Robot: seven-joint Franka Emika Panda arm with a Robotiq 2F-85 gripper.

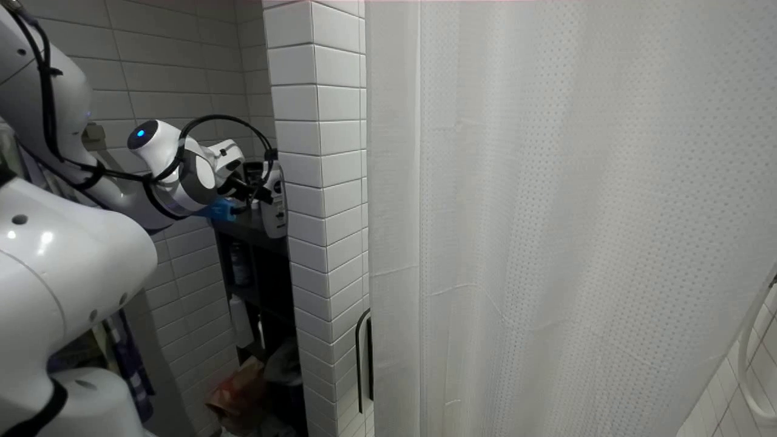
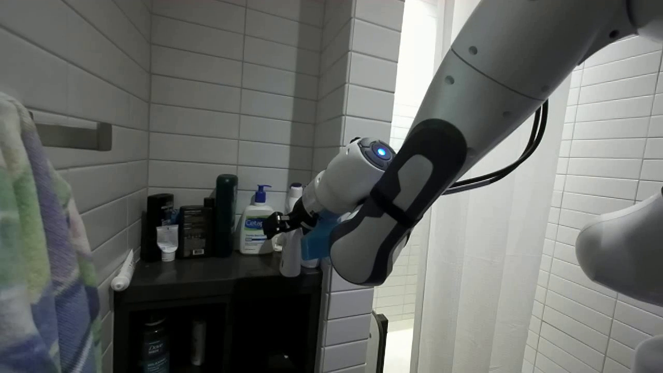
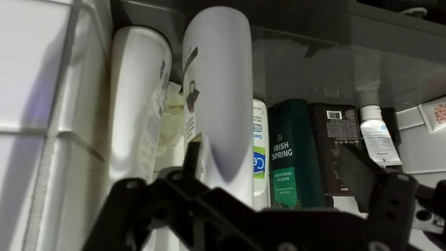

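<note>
My gripper stands open over a dark shelf with its fingers wide apart. In the wrist view, a tall white bottle (image 3: 221, 83) lies within the span of the fingers, close to the left finger (image 3: 192, 158); whether they touch is unclear. The right finger (image 3: 355, 173) is well clear of it, in front of a brown bottle (image 3: 334, 142). In exterior view 2, the gripper (image 2: 277, 224) is at the upper part of the white bottle (image 2: 290, 258), which stands upright near the shelf's right end. Exterior view 1 shows the gripper (image 1: 249, 192) partly hidden by its cables.
A second white bottle (image 3: 138, 96) stands between the first and the tiled pillar (image 3: 79, 104). Towards the other side are a Cetaphil pump bottle (image 2: 255, 227), a green Irish Spring bottle (image 3: 292, 154) and a small white tube (image 2: 167, 241). The shelf's front (image 2: 205, 280) is clear in the middle, with a white tube at its left end.
</note>
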